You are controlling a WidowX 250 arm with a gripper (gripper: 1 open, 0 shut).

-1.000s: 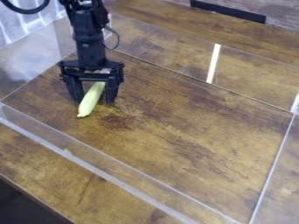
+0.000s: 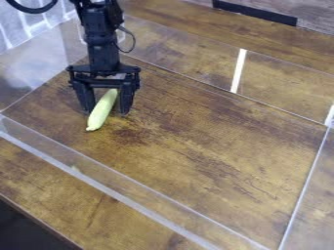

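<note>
A pale yellow-green elongated object (image 2: 98, 115) lies on the wooden floor inside a clear-walled enclosure, at the left. My black gripper (image 2: 104, 99) is lowered over its upper part, with a dark finger on each side of it. The gripper is open; whether the fingers touch the object is too small to tell.
Low transparent walls (image 2: 308, 186) border the wooden work surface (image 2: 209, 137), which is clear to the right and front. A dark bar (image 2: 255, 15) lies at the far back.
</note>
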